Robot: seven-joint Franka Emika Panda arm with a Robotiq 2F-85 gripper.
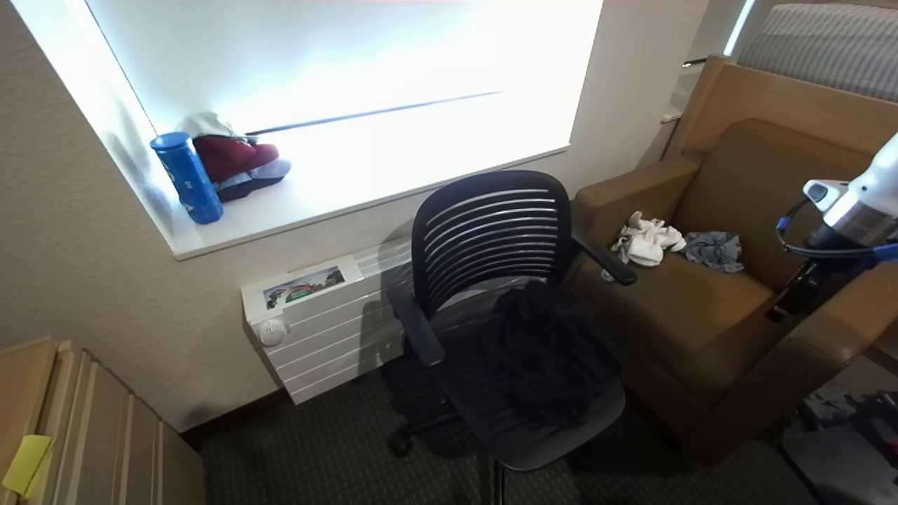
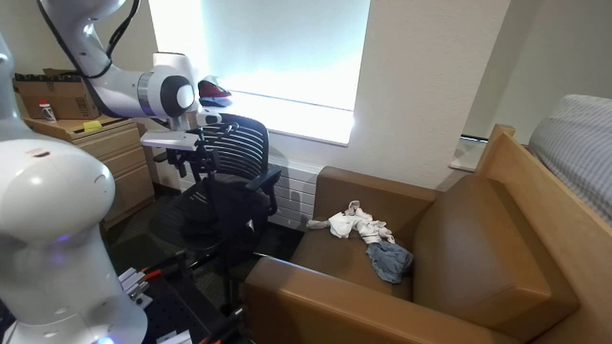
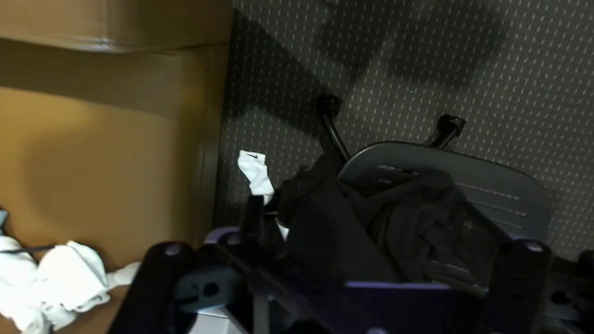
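My gripper is open in the wrist view, with dark fingers [image 3: 254, 214] spread wide. Below it, black cloth [image 3: 345, 234] lies bunched on the seat of a black office chair [image 1: 494, 223]; nothing shows gripped. A white sock [image 3: 256, 172] is on the carpet between chair and armchair, partly hidden by the finger and the black cloth. On the brown armchair [image 1: 673, 307] rest crumpled white clothes [image 2: 355, 220] beside a grey-blue cloth [image 2: 390, 261]. In the second exterior view, the gripper [image 2: 198, 166] appears in front of the office chair.
Chair armrests [image 1: 612, 259] and the armchair's broad arm [image 2: 344, 298] rise around the seats. A blue canister [image 1: 189, 178] and a red cap [image 1: 231, 157] stand on the windowsill. Wooden drawers [image 2: 126, 166] are at the left. Open carpet shows beyond the chair seat in the wrist view.
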